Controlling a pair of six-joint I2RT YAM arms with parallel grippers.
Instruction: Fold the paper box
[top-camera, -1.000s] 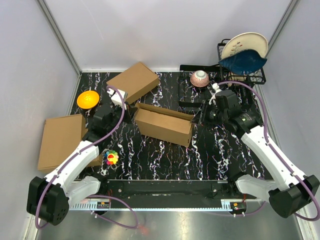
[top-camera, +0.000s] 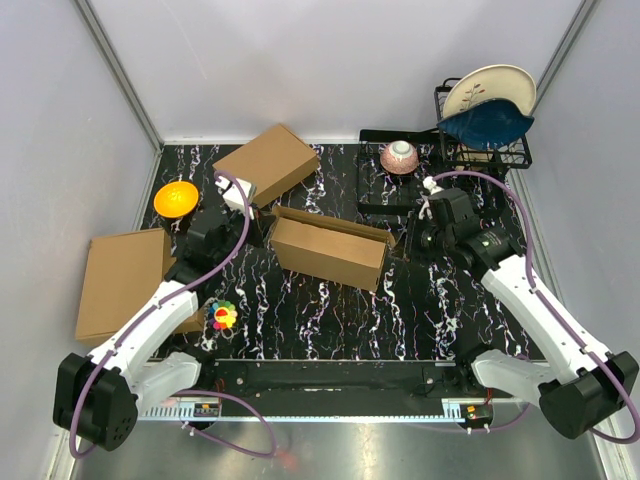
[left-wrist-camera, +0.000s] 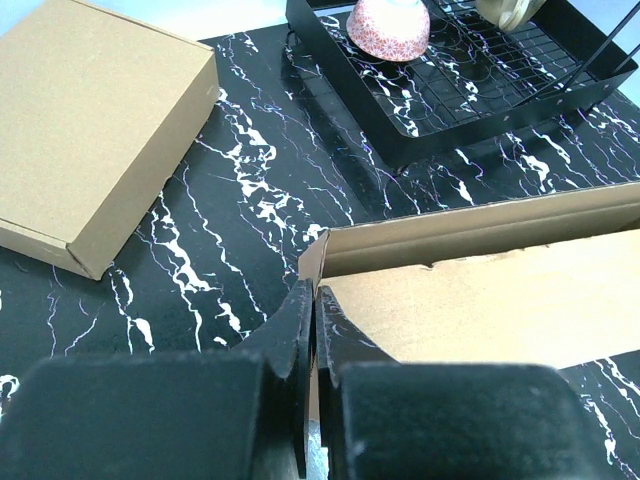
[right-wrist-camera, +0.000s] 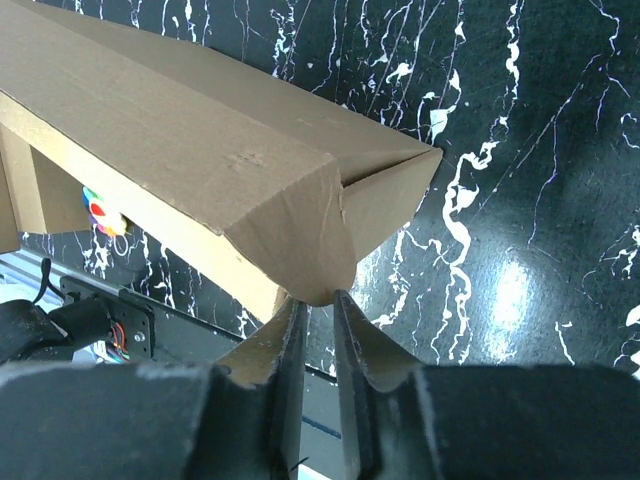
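The brown cardboard box (top-camera: 326, 263) lies at the centre of the table, partly folded, its long walls standing. My left gripper (top-camera: 268, 228) is at its left end, shut with the thin end flap (left-wrist-camera: 314, 258) running down between its fingers. At the right end, my right gripper (top-camera: 402, 250) stands slightly open. In the right wrist view the rounded tip of an end flap (right-wrist-camera: 305, 245) reaches the narrow gap between the fingers, which do not visibly clamp it. The box's far wall (left-wrist-camera: 480, 232) shows in the left wrist view.
A closed box (top-camera: 268, 165) lies behind, another cardboard box (top-camera: 122, 285) at the left. A yellow bowl (top-camera: 176, 199) and a flower toy (top-camera: 223, 315) are nearby. The black rack (top-camera: 377, 209) holds a patterned bowl (top-camera: 399, 157). In front of the box, the table is clear.
My right gripper has shifted slightly right and toward the front, and the right end flap now shows sticking outward from the box. The left arm has stayed in place.
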